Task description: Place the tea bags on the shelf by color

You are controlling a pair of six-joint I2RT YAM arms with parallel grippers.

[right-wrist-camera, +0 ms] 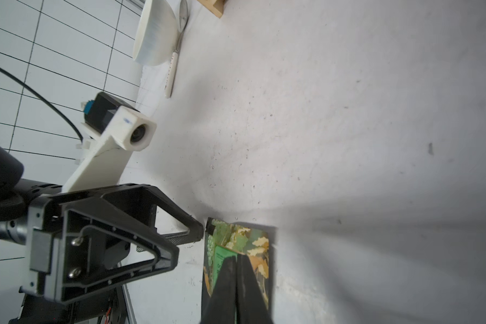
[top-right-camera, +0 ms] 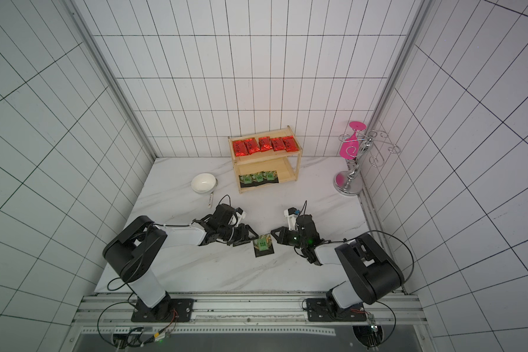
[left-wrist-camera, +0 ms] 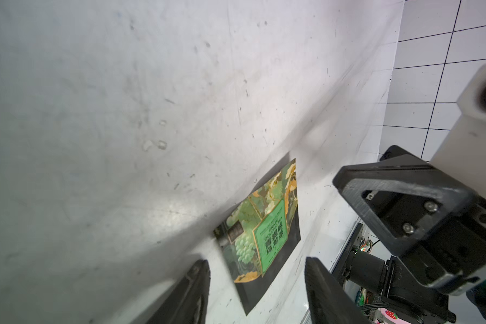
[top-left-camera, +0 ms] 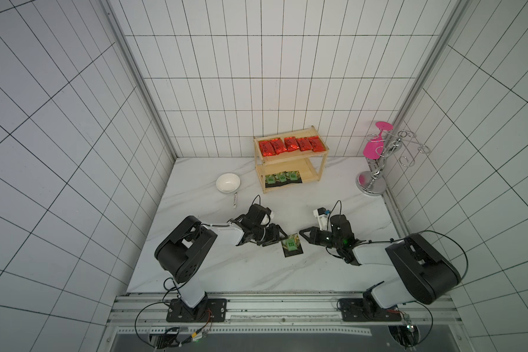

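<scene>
A single green tea bag lies on the table between my grippers. My left gripper is open, low beside the bag, which shows between and beyond its fingers in the left wrist view. My right gripper is shut, to the right of the bag, with nothing seen held. On the wooden shelf, red tea bags fill the upper tier and several green tea bags lie on the left of the lower tier, whose right part is bare.
A white bowl with a utensil beside it stands left of the shelf. A metal stand with a pink object stands at the back right. The marble table between shelf and arms is clear.
</scene>
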